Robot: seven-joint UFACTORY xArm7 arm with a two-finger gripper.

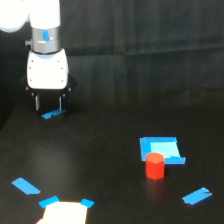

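My gripper [48, 100] hangs at the upper left of the camera view, low over the dark table, with its two fingers spread apart and nothing seen between them. A red block [155, 167] stands at the right, at the front of a pale square [164, 149] edged in blue tape. A light cream object [65, 215] is cut off at the bottom edge, left of centre.
Blue tape strips lie on the table [105, 150]: one under the gripper, one [26, 186] at the lower left, others beside the cream object, one [197, 195] at the lower right. The table's middle is clear. A dark curtain hangs behind.
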